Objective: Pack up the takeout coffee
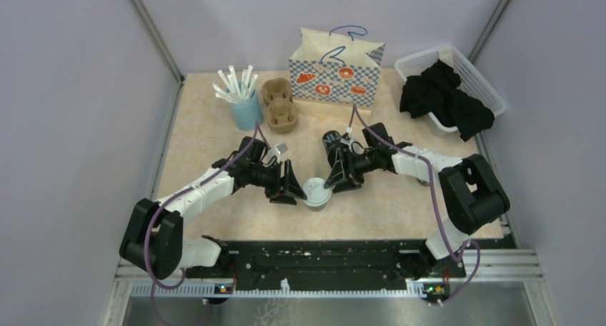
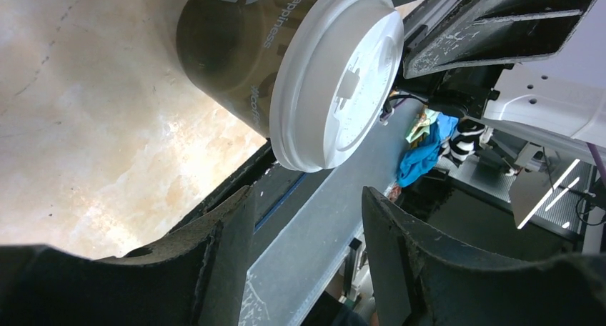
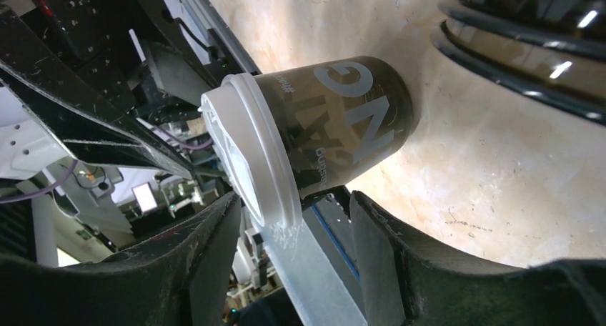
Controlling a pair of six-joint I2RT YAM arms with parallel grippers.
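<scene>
The brown paper cup (image 2: 236,47) stands upright near the table's front edge, its white lid (image 1: 316,191) on top. My left gripper (image 1: 294,190) is at the lid's left side, and my right gripper (image 1: 338,182) is close by on the upper right. In the left wrist view the fingers (image 2: 229,233) stand apart, the cup beyond them and nothing between. The right wrist view has its fingers (image 3: 371,233) parted too, with the lid's rim (image 3: 275,154) just past the tips. Whether the lid is fully pressed down I cannot tell.
A stack of dark cups (image 1: 332,144) stands behind the right gripper. Farther back are the cardboard cup carrier (image 1: 281,115), a blue holder of white sticks (image 1: 247,114), the checked paper bag (image 1: 336,83) and a white basket (image 1: 477,90) with black cloth. The table's front left is clear.
</scene>
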